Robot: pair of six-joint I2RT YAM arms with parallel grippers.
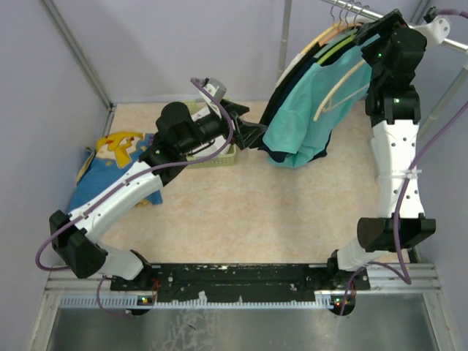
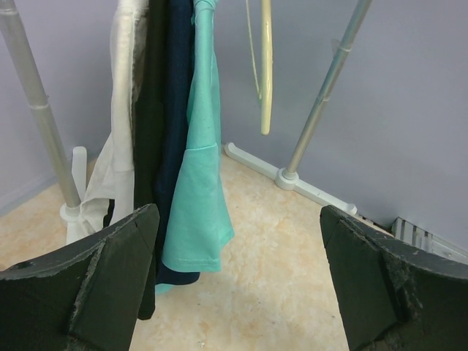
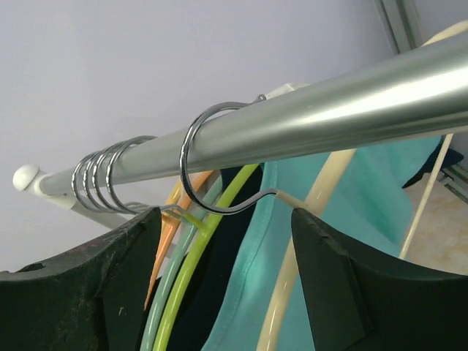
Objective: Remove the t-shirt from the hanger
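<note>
Shirts hang on hangers from the rail at upper right; the turquoise t-shirt faces out, and beside it a cream hanger hangs empty. My right gripper is up at the rail, its fingers either side below the cream hanger's steel hook, apparently partly open. My left gripper stands open left of the shirts; in its wrist view the turquoise cloth hangs beyond the fingers, nothing between them.
A green basket with white cloth lies behind the left arm. A blue Pikachu cloth lies at left. The middle floor is clear. Rail posts stand behind the clothes.
</note>
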